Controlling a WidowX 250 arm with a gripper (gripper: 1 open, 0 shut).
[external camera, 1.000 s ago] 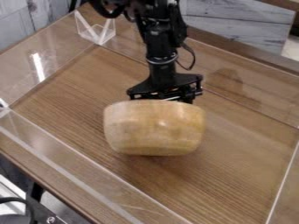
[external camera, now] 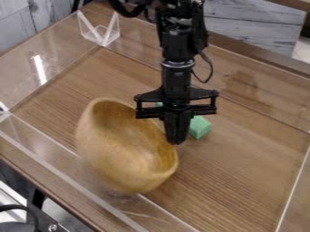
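A pale yellow curved object (external camera: pixel 121 149), smooth and hollow-looking, lies tilted in the lower left middle of the wooden tray. The black arm comes down from the top centre, and its gripper (external camera: pixel 169 131) is at the object's upper right side, low over the tray. The gripper looks shut; whether it touches the object is unclear. A small green block (external camera: pixel 198 125) sits just right of the gripper, partly hidden behind it.
The wooden tray floor (external camera: pixel 230 181) is clear on the right and at the far left. A clear plastic bracket (external camera: pixel 100 27) is at the back left, and the tray walls bound the space.
The yellow object has turned and shifted left, from lying across the front of the gripper to lying lengthwise at its left. The gripper has come down and forward, and more of it shows.
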